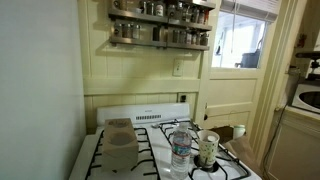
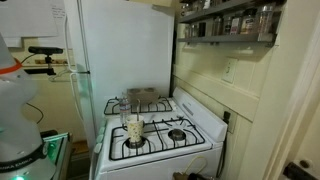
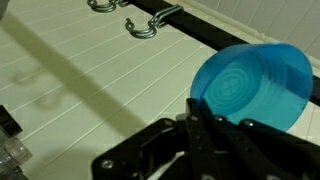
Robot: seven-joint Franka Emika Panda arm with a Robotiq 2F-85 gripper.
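A translucent blue cup [image 3: 255, 85] fills the right of the wrist view, its round mouth and ringed inside showing. My gripper, at the bottom of that view, is shut on the cup's near wall; the black fingers [image 3: 195, 125] overlap the rim's lower left. Behind the cup is a white panelled surface [image 3: 110, 80] with metal hooks [image 3: 142, 28] on a dark rail at the top. I cannot make out the gripper or the blue cup clearly in either exterior view.
On the white stove stand a box-like block [image 1: 119, 145], a clear plastic bottle [image 1: 181, 150] and a patterned light cup [image 1: 208, 148]. Jars line the wall shelves [image 1: 160, 43]. A tall white fridge [image 2: 128, 50] stands beside the stove.
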